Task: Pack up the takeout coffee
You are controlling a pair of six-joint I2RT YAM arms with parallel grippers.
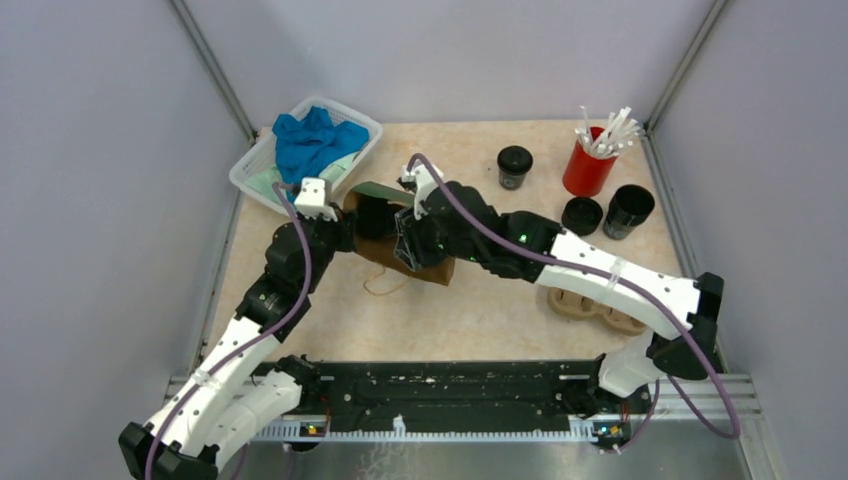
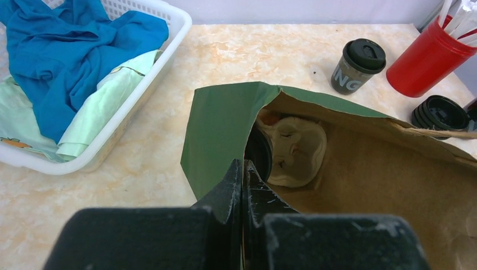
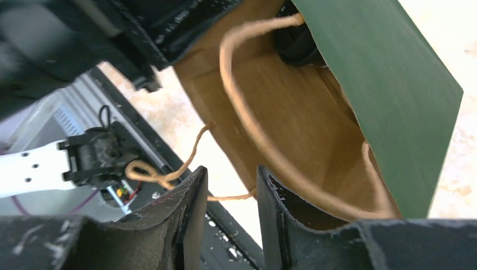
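Observation:
A brown-and-green paper bag (image 2: 371, 185) lies tilted with its mouth open toward the camera in the left wrist view, holding a pulp cup tray (image 2: 295, 154) and a black cup (image 2: 257, 149). My left gripper is shut on the bag's edge. My right gripper is part open at the bag's opening, beside a rope handle (image 3: 247, 118), which passes close above and past its fingers; whether anything is between them is unclear. In the top view the right gripper hides much of the bag.
A white basket (image 1: 245, 175) with blue cloth is at back left. A lidded cup (image 1: 514, 172), red straw holder (image 1: 585, 172), stacked lids (image 1: 582, 215), dark cup (image 1: 628, 215) and spare pulp tray (image 1: 595, 308) are at right. The front middle table is clear.

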